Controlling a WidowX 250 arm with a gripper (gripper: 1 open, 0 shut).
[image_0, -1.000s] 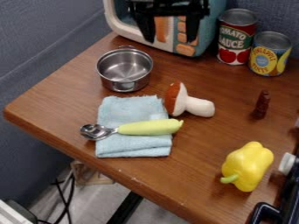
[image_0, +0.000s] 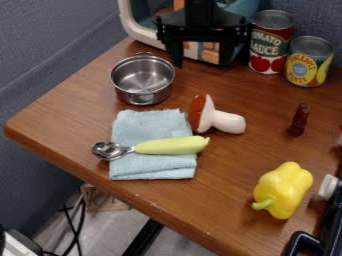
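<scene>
The black gripper (image_0: 203, 40) hangs at the top middle in front of the toy microwave, above the back of the wooden table; whether its fingers are apart or closed is unclear. A steel pot (image_0: 142, 88) sits left of centre. A folded blue cloth (image_0: 150, 168) has a scoop with a pale yellow-green handle (image_0: 168, 146) lying on it. A toy mushroom (image_0: 222, 122) lies right of the cloth. A yellow pepper (image_0: 283, 188) is at the front right, and a small dark red bottle (image_0: 299, 120) stands at the right.
A tomato sauce can (image_0: 270, 50) and a second can (image_0: 309, 62) stand at the back right beside the microwave (image_0: 134, 20). Black and white objects line the right front edge. The table's left part (image_0: 67, 120) is clear.
The gripper has moved lower and somewhat to the right, covering more of the microwave's orange front. The objects on the table look unchanged.
</scene>
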